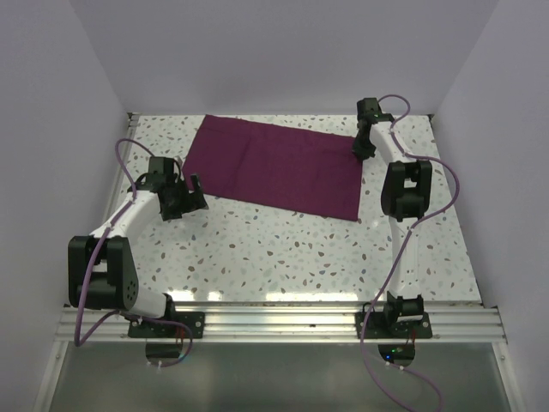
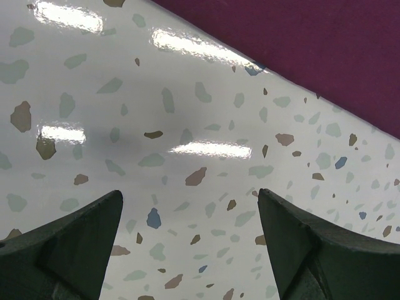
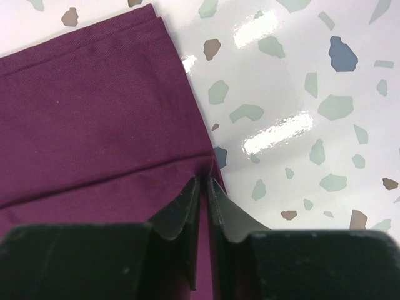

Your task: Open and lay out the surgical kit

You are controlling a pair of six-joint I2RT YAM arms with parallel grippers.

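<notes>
A maroon surgical cloth (image 1: 283, 167) is spread as a wide sheet across the back of the table, its interior bare. My right gripper is at the cloth's right edge, beside a crosswise fold line (image 3: 125, 178). Its fingertips are almost together, a narrow strip of maroon showing between them; whether they pinch the fold cannot be told. At the front left corner of the cloth, my left gripper (image 1: 196, 192) stands open. In the left wrist view its fingers (image 2: 94, 244) are wide apart over bare tabletop, the cloth (image 2: 312, 44) lying beyond.
The speckled white tabletop (image 1: 274, 257) is clear in front of the cloth, and a bare strip (image 3: 300, 156) runs along its right side. Grey walls (image 1: 283, 60) close off the back and both sides.
</notes>
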